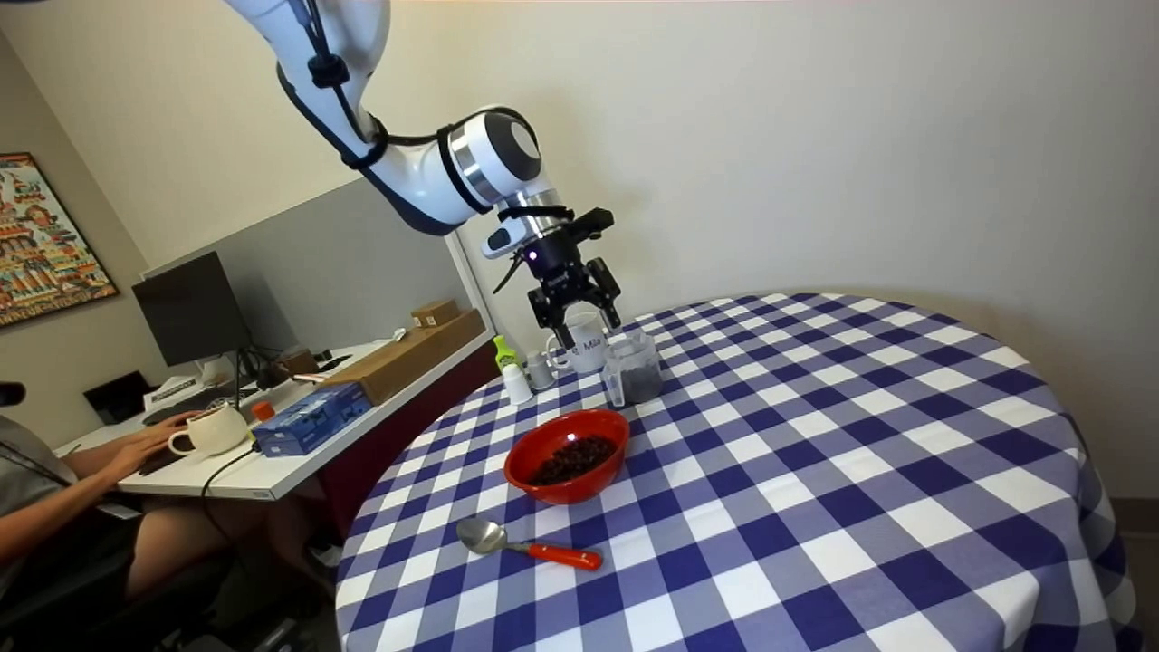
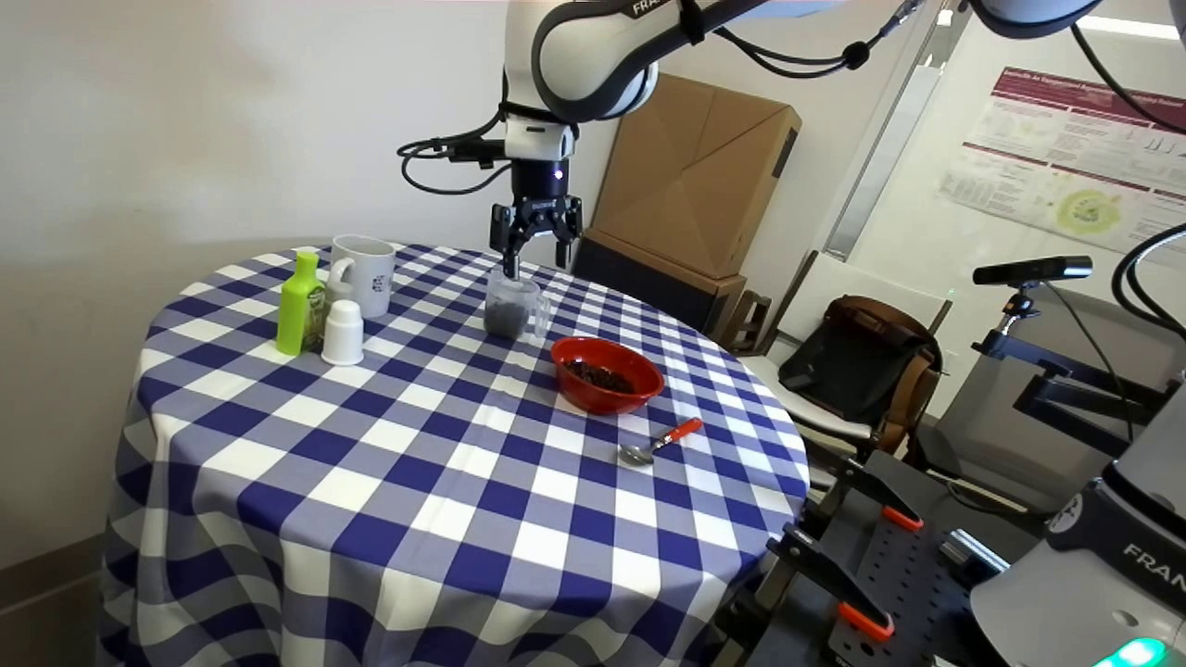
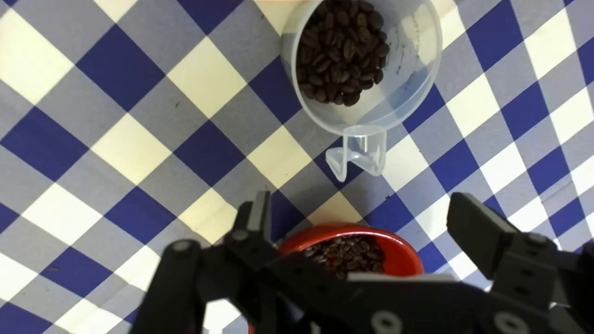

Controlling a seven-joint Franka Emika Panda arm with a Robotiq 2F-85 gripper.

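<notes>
My gripper is open, its fingers wide apart with nothing between them. In the wrist view a clear plastic measuring cup stands ahead of the fingers, dark coffee beans heaped at one side and its handle pointing toward the fingers. Partly hidden behind the gripper's body is a red bowl that also holds beans. From the side, the gripper hovers above the table close to the cup. The red bowl sits near the cup, between it and a spoon with a red handle.
A white mug, a green bottle and a white shaker stand grouped on the checkered tablecloth. Broad stretches of the table are bare. A person sits at a desk beyond the table.
</notes>
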